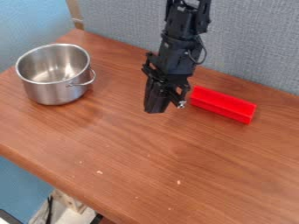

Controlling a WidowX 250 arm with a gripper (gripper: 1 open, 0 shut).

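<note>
My black gripper (156, 98) hangs above the middle of the wooden table, pointing down, shut with nothing visible between its fingers. Behind it and to the right lies a red rectangular block (225, 104), its left end partly hidden by the gripper. A steel pot (56, 82) with a wire handle stands at the left of the table, apart from the gripper.
The table's front and right stretch (176, 166) is bare wood. A grey padded wall (257, 44) runs along the back, and a light blue panel is at the left, with the table's edge dropping away at lower left.
</note>
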